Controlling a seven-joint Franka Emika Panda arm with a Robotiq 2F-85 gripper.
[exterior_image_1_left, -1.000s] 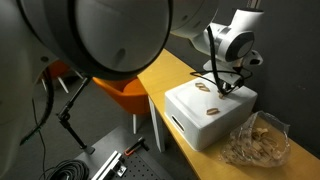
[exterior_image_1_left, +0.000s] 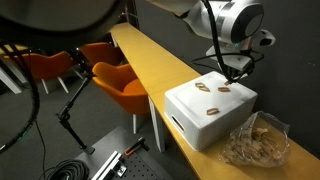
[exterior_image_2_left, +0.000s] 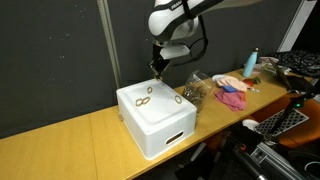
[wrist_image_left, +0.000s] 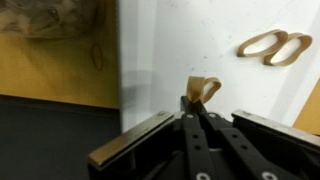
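Note:
Tan rubber-band-like loops lie on the flat white top of a box (exterior_image_2_left: 160, 128). In the wrist view, two of them, a loop (wrist_image_left: 260, 43) and another loop (wrist_image_left: 289, 49), lie side by side toward the upper right. My gripper is shut, and a folded tan band (wrist_image_left: 204, 88) stands out from its fingertips, seemingly pinched between them. In the second exterior view, the gripper (exterior_image_2_left: 158, 73) hangs over the back edge of the box top. One more loop (exterior_image_1_left: 212, 111) lies nearer the front of the box in the first exterior view.
A clear bag of tan bands (exterior_image_1_left: 258, 143) sits on the wooden table beside the box. Farther along are a pink cloth (exterior_image_2_left: 232, 100) and a blue bottle (exterior_image_2_left: 250, 63). The long table (exterior_image_2_left: 60, 140) beyond the box's other side is bare.
In the first exterior view, my gripper has shifted to the right and somewhat up from its place over the box top. The box and the bag have not moved.

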